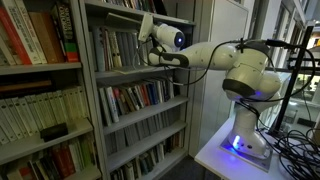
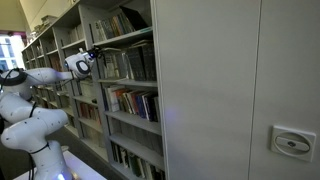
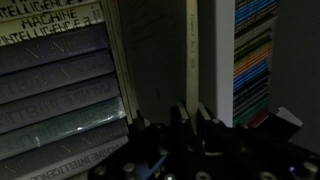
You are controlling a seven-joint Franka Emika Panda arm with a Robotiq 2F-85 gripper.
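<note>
High at the bookcase, my gripper point(image 1: 147, 40) is in front of the upper shelf, seen small and partly hidden by its own arm. In the wrist view the fingertips close on a thin pale book spine point(image 3: 192, 55) with small print on it. The gripper is shut on this spine's near end; its far part stretches away between a dark surface and a pale upright panel. Exterior view 2 has the gripper point(image 2: 97, 52) beside the upper shelves, too small there for its fingers to be made out.
Thick grey volumes point(image 3: 55, 85) lie stacked to one side of the spine in the wrist view. Coloured books point(image 3: 253, 55) are beyond the pale panel point(image 3: 218, 60). Shelf boards point(image 1: 125, 72) and bookcase uprights point(image 1: 92, 90) are close by. The white table point(image 1: 225, 160) has clear room.
</note>
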